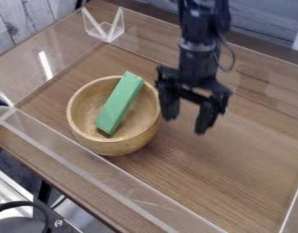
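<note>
A wooden bowl (91, 128) sits left of centre with a green block (119, 102) lying in it, tilted. The black gripper (188, 107) hangs from above, right of the bowl and clear of the table, its blurred fingers spread apart. No object shows clearly between them.
The wooden table (212, 182) is clear in front and to the right. A dark cable or ring lies at the lower left edge, and clear plastic edging runs along the left.
</note>
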